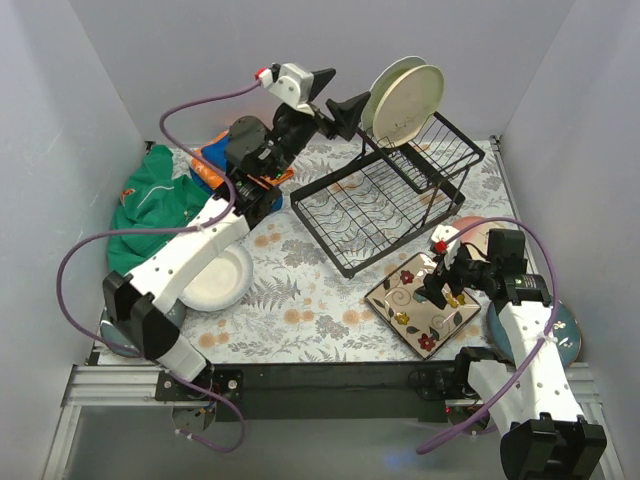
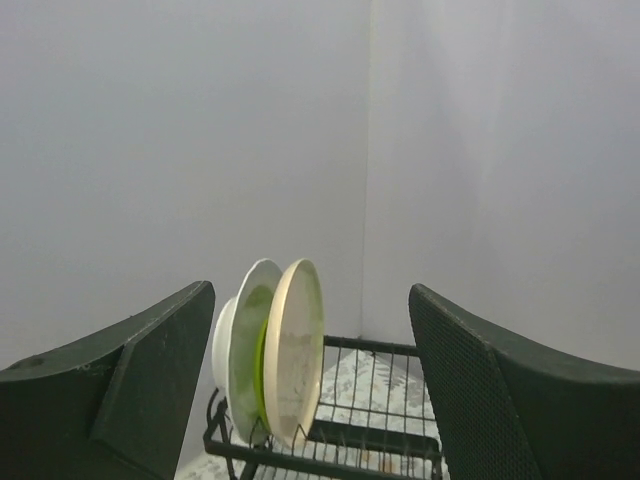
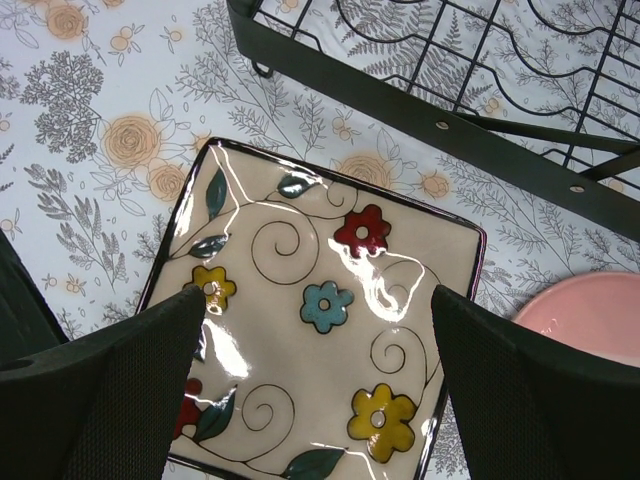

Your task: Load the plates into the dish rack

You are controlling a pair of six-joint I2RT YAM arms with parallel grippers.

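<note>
Several plates stand on edge in the upper tier of the black dish rack point(image 1: 345, 268); the front one is a cream plate point(image 1: 408, 108). In the left wrist view that cream plate point(image 2: 298, 350) leans beside a pale green plate point(image 2: 245, 340). My left gripper point(image 1: 345, 97) is open and empty, high at the rack's left and apart from the plates. Above the square flowered plate point(image 3: 310, 330), which lies flat on the table, my right gripper hangs open with nothing held. A pink plate point(image 3: 590, 315) lies to its right. Under the left arm is a white plate point(image 1: 222, 280).
Blue-grey plates lie at the front left and at the right, where one blue plate point(image 1: 565, 335) is partly behind the right arm. A green cloth point(image 1: 150, 200) and an orange cloth point(image 1: 285, 177) occupy the back left. Bare patterned tablecloth point(image 1: 290, 325) shows at front centre.
</note>
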